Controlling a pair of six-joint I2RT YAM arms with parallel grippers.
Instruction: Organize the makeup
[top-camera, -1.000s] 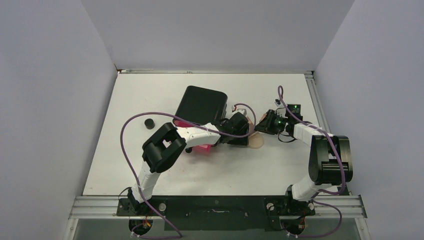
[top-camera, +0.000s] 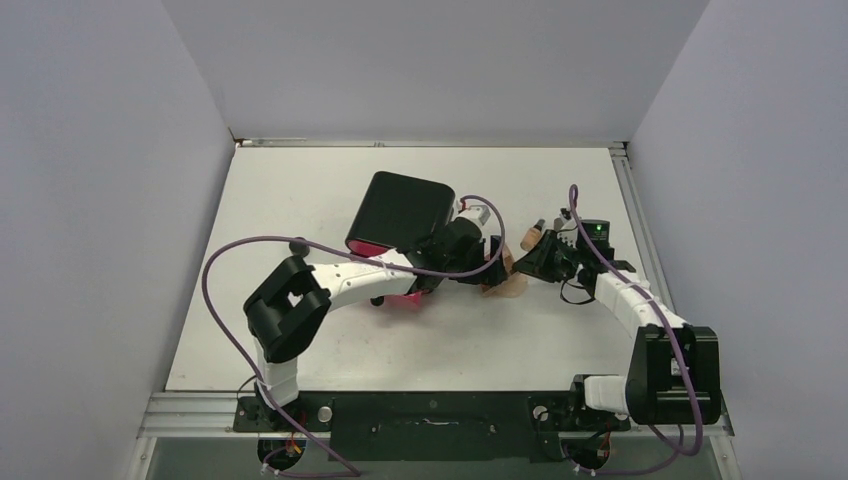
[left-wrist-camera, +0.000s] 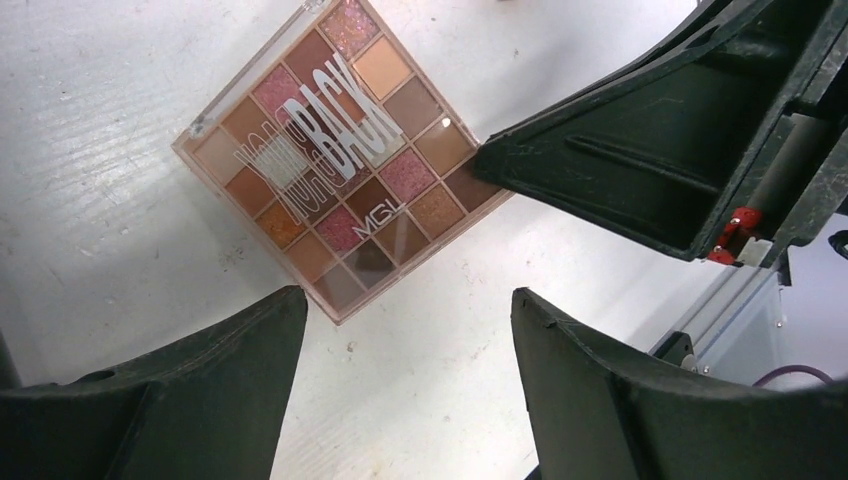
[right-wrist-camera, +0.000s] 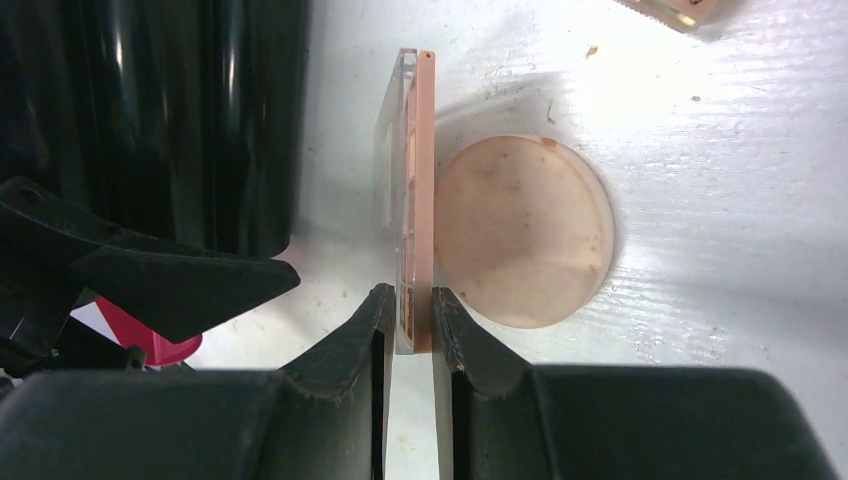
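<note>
A clear-lidded eyeshadow palette (left-wrist-camera: 340, 180) faces the left wrist view and appears edge-on (right-wrist-camera: 422, 180) in the right wrist view. My right gripper is shut on one end of it, holding it upright above the table. My left gripper stands open near the palette, its two fingertips apart with nothing between them. A round peach compact (right-wrist-camera: 525, 230) lies on the table beside the palette.
A large black case (top-camera: 398, 205) with red inside sits at the back centre. A small peach item (top-camera: 532, 237) lies right of the centre. The front of the table (top-camera: 430, 355) is clear; a small dark round item (top-camera: 298, 245) is at left.
My right gripper and arm have shifted toward the front and slightly right. My left arm has swung left at the elbow, its gripper still near the centre.
</note>
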